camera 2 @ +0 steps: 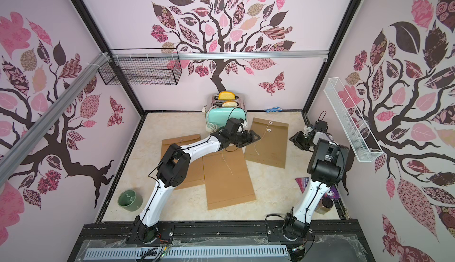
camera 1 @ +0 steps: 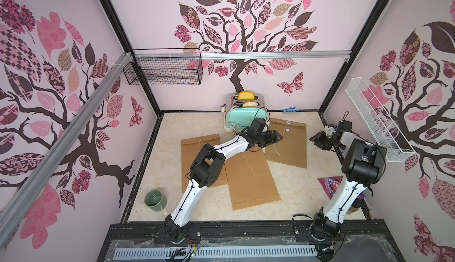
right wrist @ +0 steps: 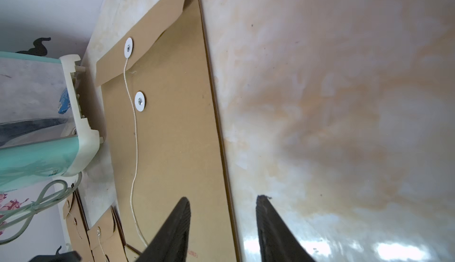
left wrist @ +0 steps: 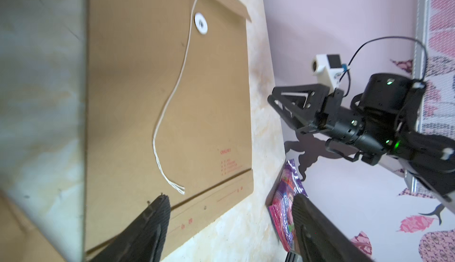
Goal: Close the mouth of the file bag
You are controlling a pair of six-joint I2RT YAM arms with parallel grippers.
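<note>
The brown file bag (camera 1: pixel 291 150) lies on the table right of centre, its flap (right wrist: pixel 142 39) at the back end with a white button (right wrist: pixel 128 47); a second button (right wrist: pixel 139 100) is on the body, and a loose white string (left wrist: pixel 166 100) hangs from the flap button down across the bag. My left gripper (camera 1: pixel 270 138) is open above the bag's left edge, nothing between its fingers. My right gripper (camera 1: pixel 320 140) stands just off the bag's right edge over bare table, fingers apart, holding nothing.
A mint toaster (camera 1: pixel 246 117) stands behind at the back. Other brown bags (camera 1: pixel 251 186) lie centre-left, a green mug (camera 1: pixel 155 199) front left, a colourful packet (camera 1: pixel 329 186) front right. A white wire basket (camera 1: pixel 379 119) hangs on the right wall.
</note>
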